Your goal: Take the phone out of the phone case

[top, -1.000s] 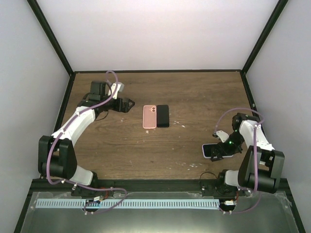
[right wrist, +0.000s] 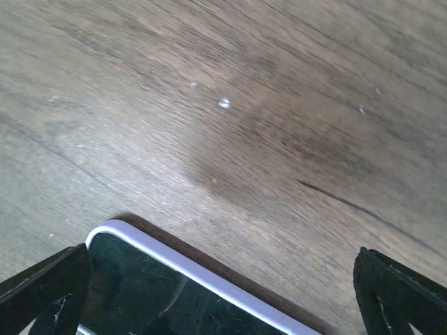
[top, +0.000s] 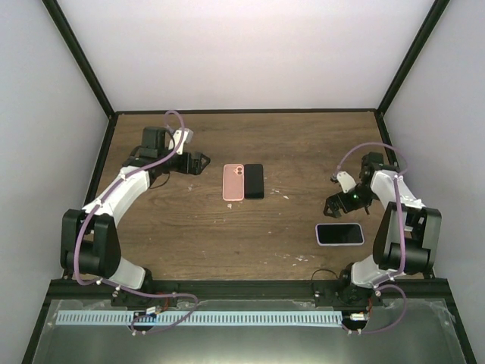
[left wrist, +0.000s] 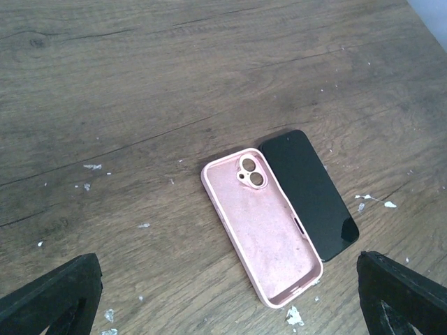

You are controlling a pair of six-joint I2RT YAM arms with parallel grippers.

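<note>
An empty pink phone case (left wrist: 262,227) lies open side up on the table, its camera cutout at the far end. Close along its right side rests a black phone (left wrist: 309,192), outside the case. Nearer the front right, a second black phone (top: 339,234) shows a lilac rim (right wrist: 188,268) around its screen; whether that rim is a case I cannot tell. My left gripper (top: 203,163) hovers left of the pink case, fingers apart and empty. Just beyond the lilac-rimmed phone, my right gripper (top: 330,208) is open above bare wood.
The wooden table (top: 227,243) is bare along the back. Small pale scuffs (left wrist: 377,202) mark the surface near the pink case. Walls close in on the left and right sides.
My right gripper has moved away from the front edge, from over the lilac-rimmed phone to beyond it, uncovering that phone. The left arm, pink case and both phones look unmoved.
</note>
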